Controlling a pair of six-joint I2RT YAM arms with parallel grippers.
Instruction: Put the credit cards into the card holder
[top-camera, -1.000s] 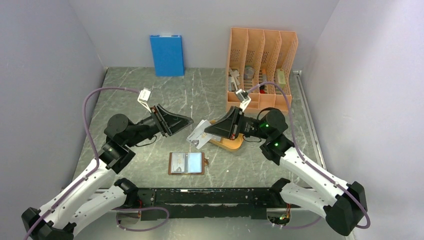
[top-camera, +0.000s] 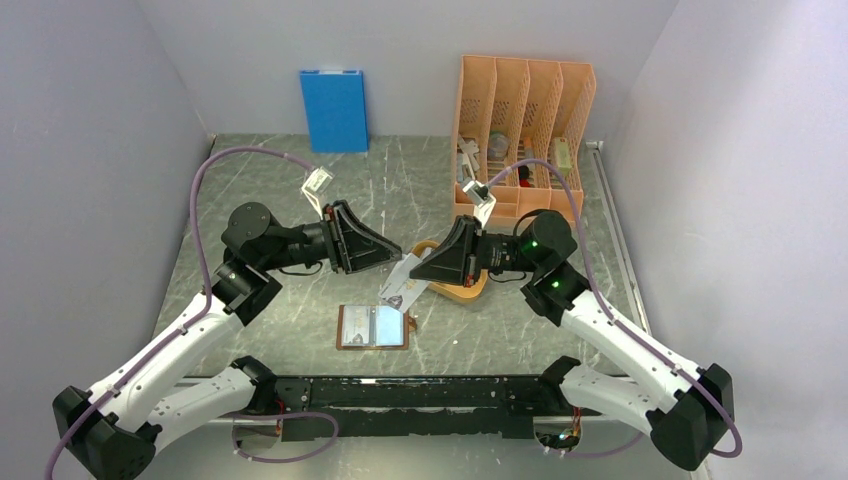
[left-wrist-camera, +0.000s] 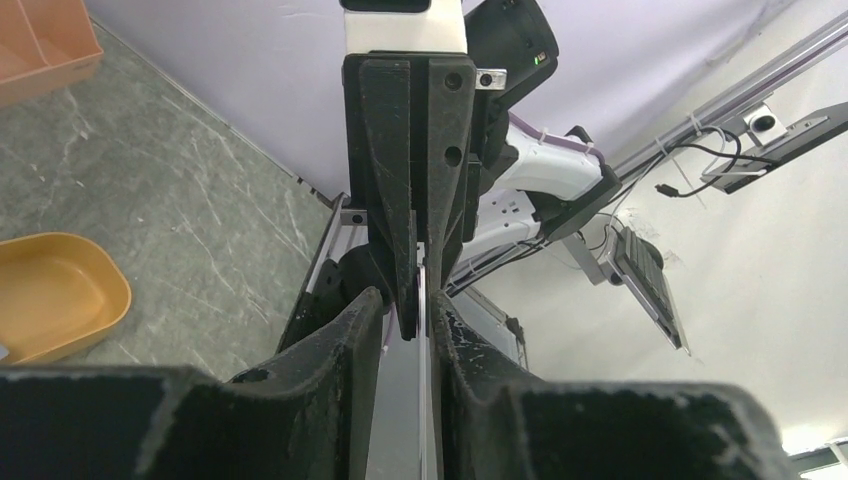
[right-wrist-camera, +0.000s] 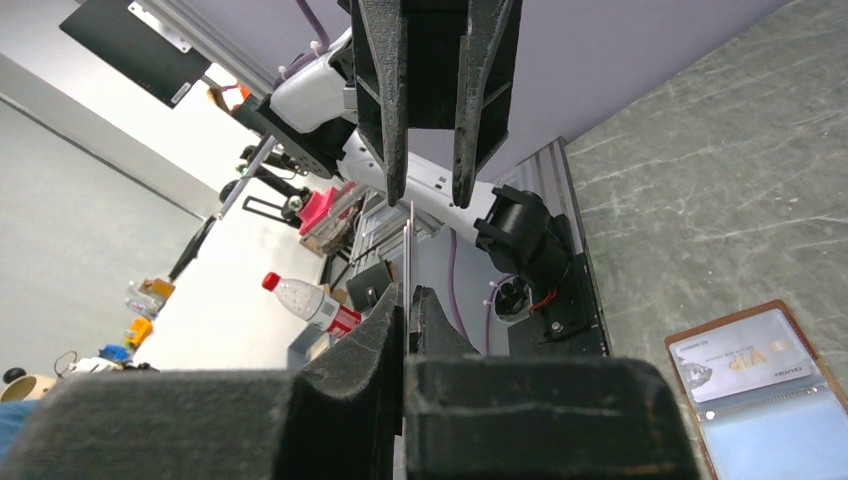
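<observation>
A thin pale card (top-camera: 402, 287) hangs from my right gripper (top-camera: 420, 268), which is shut on it, above the workspace centre; in both wrist views it shows edge-on. My left gripper (top-camera: 394, 254) faces it from the left at the card's upper end, its fingers part open; whether they touch the card I cannot tell. The open card holder (top-camera: 388, 326) lies on the mat below, a VIP card (right-wrist-camera: 745, 355) in one side and a pale blue sleeve on the other.
A yellow tray (top-camera: 460, 295) sits under my right gripper. An orange divided rack (top-camera: 515, 205) stands at the back right, a blue box (top-camera: 333, 110) at the back left. The mat left of the holder is clear.
My left gripper has moved right, toward the card. The right gripper and its card have shifted only slightly.
</observation>
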